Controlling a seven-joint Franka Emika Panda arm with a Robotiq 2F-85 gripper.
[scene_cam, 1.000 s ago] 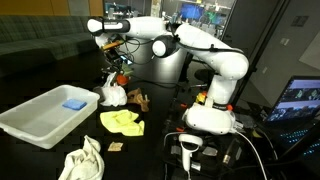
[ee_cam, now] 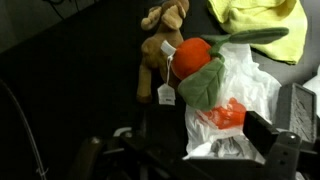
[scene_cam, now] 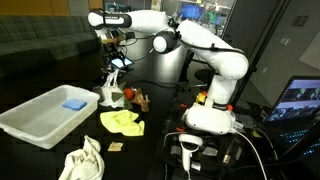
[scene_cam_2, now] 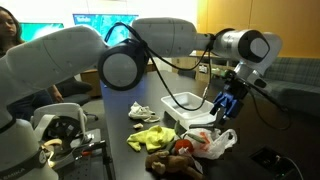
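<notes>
My gripper stands open, with its two fingers far apart at the bottom of the wrist view and nothing held between them. Ahead of it lies a red plush with green leaves, resting partly on a crumpled white plastic bag with red print. A brown plush animal with a white tag touches the red plush on the left. In exterior view 2, my gripper hangs just over the bag, while the red plush shows only in part.
A yellow cloth lies in front of the bag. At the left, a white bin holds a blue item, with a pale cloth nearer the front edge. Dark table to the right of the yellow cloth is mostly clear.
The red plush was higher, close under my gripper; now it lies lower, beside the bag and the brown animal. The arm has shifted only slightly.
</notes>
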